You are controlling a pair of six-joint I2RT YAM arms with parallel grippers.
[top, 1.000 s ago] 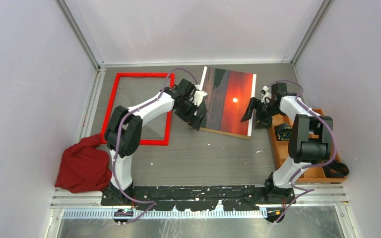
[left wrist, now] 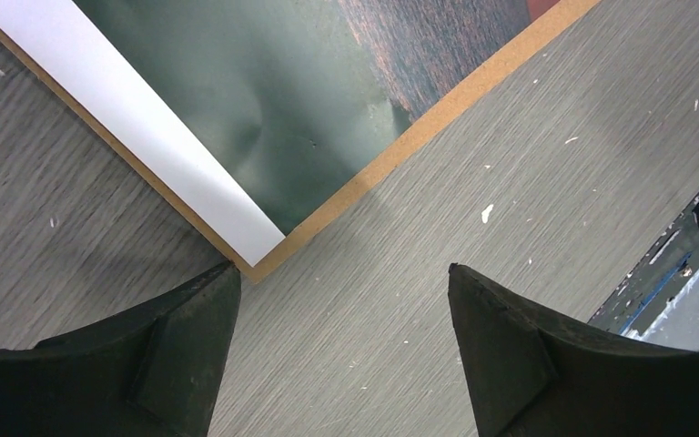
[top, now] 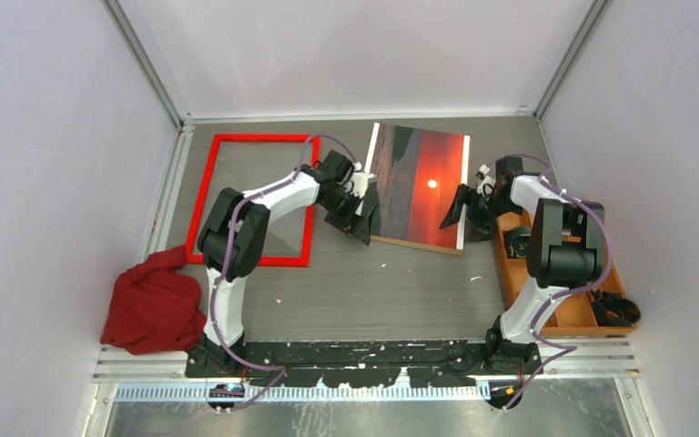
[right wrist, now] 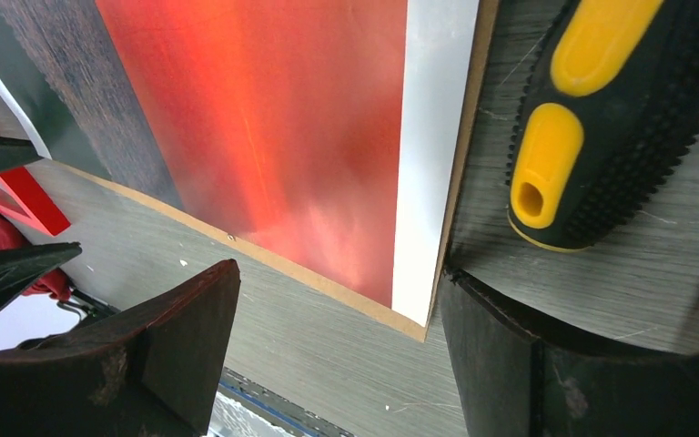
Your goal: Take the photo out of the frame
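The sunset photo (top: 419, 182) lies on a thin brown backing board (left wrist: 437, 118), with white strips along its two sides. Well to its left, the red frame (top: 267, 261) rests flat on the table. My left gripper stands part open, its left finger (left wrist: 205, 319) close to the board's near left corner, with nothing between the fingers. At the near right corner my right gripper is open; that corner lies between its fingers, the right finger (right wrist: 482, 319) beside the board's edge.
A black and yellow handled tool (right wrist: 592, 118) lies close to the photo's right edge. An orange-brown compartment box (top: 569, 317) fills the right side, and a red cloth (top: 153, 305) lies at the left. Table in front of the photo is clear.
The left gripper has shifted slightly toward the front edge. My right gripper has barely moved. Photo and board moved at most a hair; the red frame is where it was.
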